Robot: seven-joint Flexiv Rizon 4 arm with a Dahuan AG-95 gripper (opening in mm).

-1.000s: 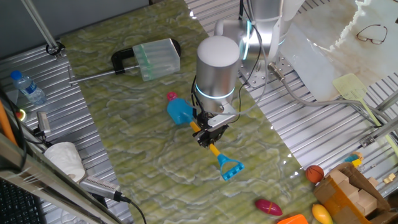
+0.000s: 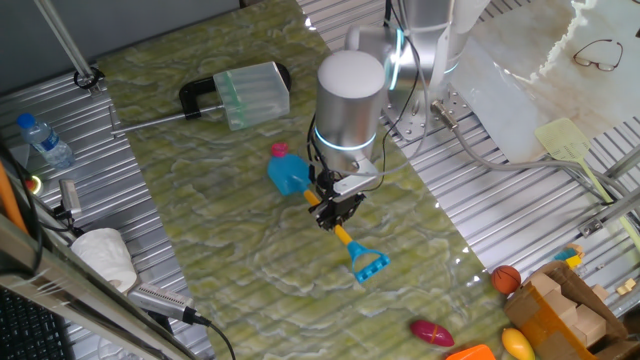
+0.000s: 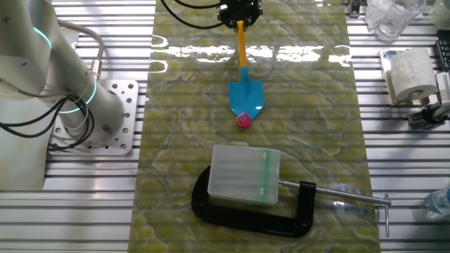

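A toy shovel with a blue blade (image 2: 289,174), a yellow shaft (image 2: 343,235) and a blue handle (image 2: 370,264) lies along the green marbled mat. My gripper (image 2: 336,214) is around the yellow shaft and appears shut on it; its fingers are mostly hidden. In the second exterior view the gripper (image 3: 240,17) is cut off by the top edge, with the shovel's blade (image 3: 245,94) pointing toward the clamp. A small pink round object (image 3: 243,120) is at the blade's tip, touching or overlapping it. Whether it rests on the blade or against it, I cannot tell.
A black C-clamp (image 3: 256,221) with a translucent box (image 3: 242,174) lies beyond the blade. A cardboard box of blocks (image 2: 563,314), a small basketball (image 2: 506,279) and a dark pink toy (image 2: 431,332) are near one mat corner. The mat's middle is occupied by the shovel.
My gripper and the shovel have shifted slightly toward the clamp end, the handle moving up and a little left in the view. The pink object has moved slightly up and right.
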